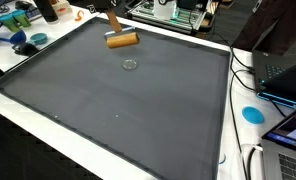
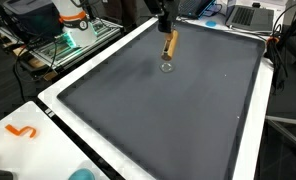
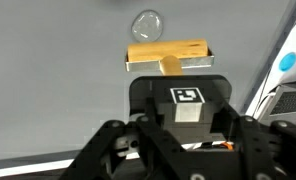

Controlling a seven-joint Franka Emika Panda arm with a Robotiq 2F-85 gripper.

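Note:
A T-shaped wooden tool hangs from my gripper. Its brown handle (image 1: 113, 19) runs up into the dark fingers, which are shut on it. The crosspiece (image 3: 168, 50) is an orange-tan bar with a pale, shiny strip along one edge. In the second exterior view the tool (image 2: 169, 46) shows below the dark gripper (image 2: 169, 20). A small clear round disc (image 3: 146, 26) lies on the grey mat close to the crosspiece, apart from it in the wrist view. My fingertips are mostly hidden.
The grey mat (image 1: 138, 105) is otherwise bare, with wide free room toward the front. Off the mat are a blue round lid (image 1: 253, 115), laptops (image 1: 288, 150) on the right, and several tools and cups at the back left.

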